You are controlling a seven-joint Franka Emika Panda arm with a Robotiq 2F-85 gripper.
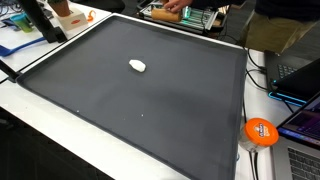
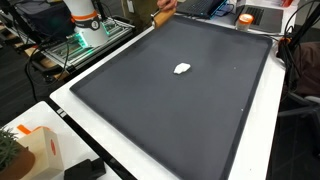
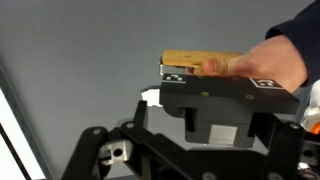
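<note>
A small white object (image 1: 137, 66) lies on the dark grey board, towards its far side. In the second exterior view the same white object (image 2: 182, 68) sits on open surface with nothing near it. In the wrist view the white object (image 3: 151, 97) is partly hidden by my gripper, which is open. A person's hand (image 3: 285, 62) holds a light brown wooden piece (image 3: 190, 58) just beyond the black fingers. Whether it touches them, I cannot tell. Both exterior views leave my fingertips out of sight.
The grey board (image 2: 150, 110) is otherwise clear, with a raised rim on a white table. An orange-lidded container (image 1: 261, 132) stands off its right side, near laptops and cables. A potted plant (image 2: 12, 155) stands by the front left in the second exterior view.
</note>
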